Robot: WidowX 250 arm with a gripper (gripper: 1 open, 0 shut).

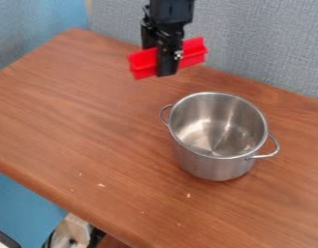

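Note:
My black gripper (169,56) is shut on a red block (143,65), a long piece that sticks out on both sides of it and is held in the air above the back of the table. Below it and to the right, a steel pot (216,160) with two side handles stands upright on the wooden table; nothing shows inside it.
The wooden table (84,116) is clear left of the pot and around its front. A grey textured wall (266,39) rises along the back edge. At the lower left, past the table's edge, are a blue surface and some partly visible objects.

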